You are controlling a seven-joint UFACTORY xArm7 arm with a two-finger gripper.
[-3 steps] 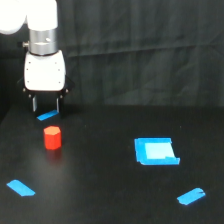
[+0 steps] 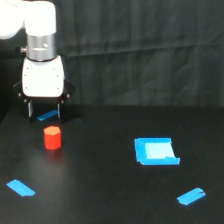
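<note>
A red block [image 2: 52,137] sits on the dark table at the left of the camera view. Behind it, and slightly to its left, hangs my gripper [image 2: 45,114], white with dark fingers that point down. The fingers stand well apart with nothing visible between them. My gripper does not touch the block. At the right lies a white square [image 2: 159,151] bordered with blue tape [image 2: 141,157].
Blue tape strips mark the table at the front left [image 2: 20,188], the front right [image 2: 191,197] and behind the block [image 2: 48,115]. Bare table separates the block from the white square. A dark curtain [image 2: 140,55] hangs at the back.
My gripper has come down a little and shifted very slightly left. The red block and the white square have not moved.
</note>
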